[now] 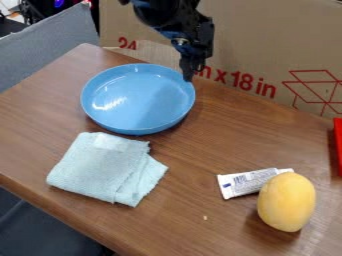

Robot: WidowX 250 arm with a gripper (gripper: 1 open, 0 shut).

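The dark robot gripper [189,62] hangs above the back of the table, just behind the blue plate [138,99]; its fingers are too dark and small to tell open from shut. The plate lies empty on the wooden table. A folded pale cloth [106,168] lies in front of it. To the right, a white tube [251,180] lies beside a yellow mango [286,204].
A cardboard box [267,45] stands along the back of the table. A red object [337,145] sits at the right edge. The middle of the table is clear. A grey surface [40,45] borders the left.
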